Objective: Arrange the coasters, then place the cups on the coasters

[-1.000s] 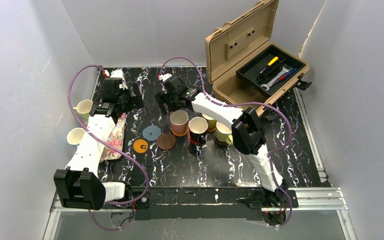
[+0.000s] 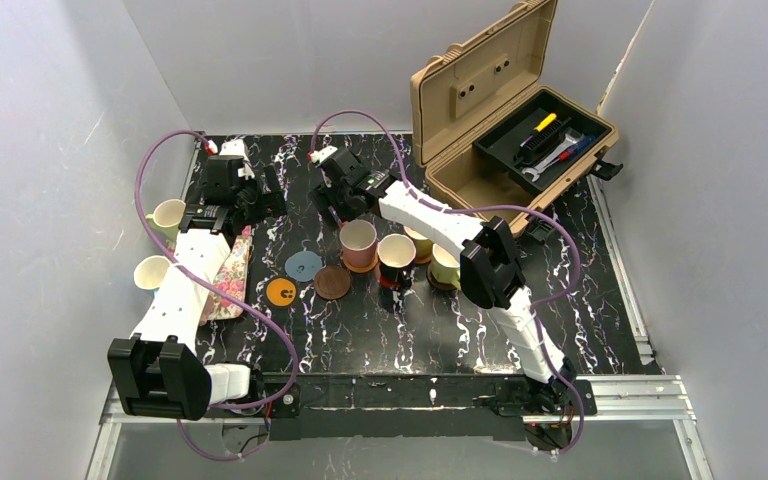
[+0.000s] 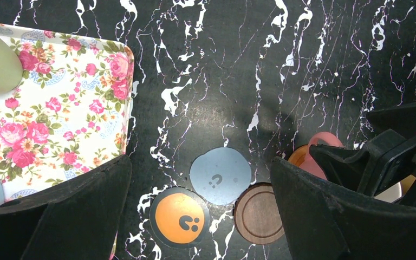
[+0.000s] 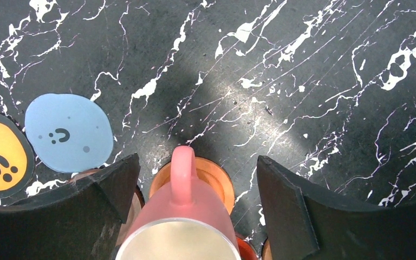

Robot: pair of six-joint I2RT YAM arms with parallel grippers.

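The pink cup point(image 2: 358, 238) stands upright on an orange-brown coaster point(image 4: 219, 179), its handle facing the back. My right gripper is open just behind and above it; the handle lies between the fingers in its wrist view, without visible contact. Left of that cup lie three empty coasters: blue point(image 2: 303, 266), orange point(image 2: 281, 292) and brown point(image 2: 333, 282). My left gripper point(image 2: 275, 192) is open and empty over the left side of the table. Two pale cups point(image 2: 169, 214) are at the floral tray point(image 3: 81, 108), partly hidden by the left arm.
A black, red and white cup point(image 2: 396, 252) and two yellowish cups point(image 2: 445, 262) stand right of the pink one, partly under the right arm. An open tan case point(image 2: 480, 180) fills the back right. Bare table lies between the grippers and toward the front.
The left arm and the cups stay in place.
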